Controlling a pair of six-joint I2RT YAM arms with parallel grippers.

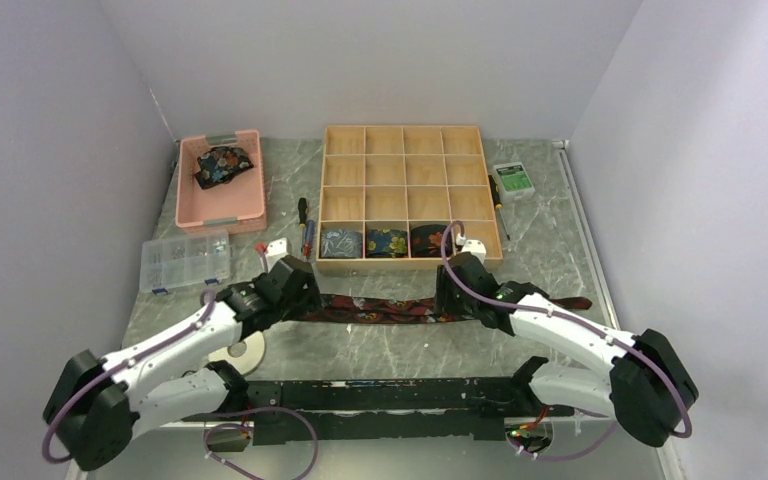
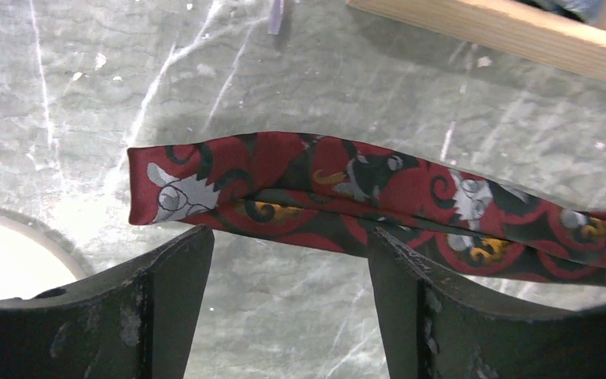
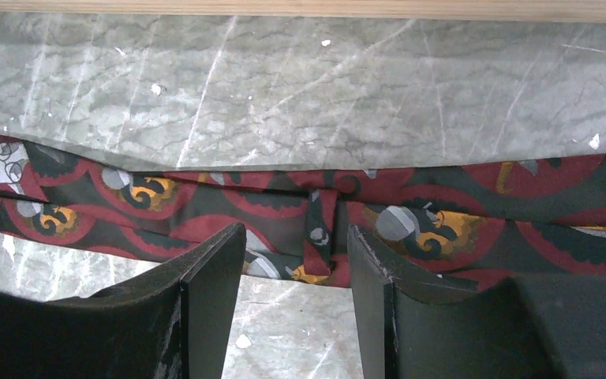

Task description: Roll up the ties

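A dark red patterned tie (image 1: 390,311) lies stretched left to right across the table, folded lengthwise. Its left end is a squared-off edge in the left wrist view, where the tie (image 2: 260,178) runs on to the right. My left gripper is open above the near edge of that end, nothing between its fingers. Over the middle part of the tie (image 3: 426,233), my right gripper stands part way open; a narrow cloth loop (image 3: 319,233) crosses the tie between its fingertips. No cloth is pinched there.
A wooden divided box (image 1: 405,265) stands behind the tie, with three rolled ties in its front row. The pink basket (image 1: 192,200) holds a bunched tie. A clear case (image 1: 185,262), a white ring (image 1: 250,352) and screwdrivers (image 1: 303,215) lie nearby.
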